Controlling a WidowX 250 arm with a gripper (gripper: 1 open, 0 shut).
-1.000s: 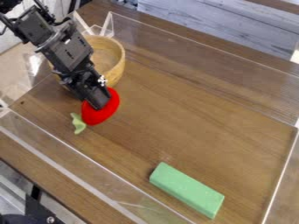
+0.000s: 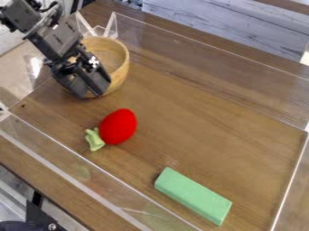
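Note:
A red object (image 2: 117, 126) with a pale green piece (image 2: 94, 139) at its lower left lies on the wooden table, below and right of my gripper (image 2: 87, 88). The dark gripper is at the front of a yellow bowl (image 2: 115, 56), partly covering it, and is apart from the red object. The fingertips are small and dark, and I see nothing red between them.
A light green block (image 2: 193, 196) lies at the front right. The middle and right of the wooden table (image 2: 223, 108) are otherwise clear. Clear edging runs along the left and front sides.
The red object was at my gripper a second ago and now lies apart, lower and to the right. My gripper has moved up and left from it, toward the bowl.

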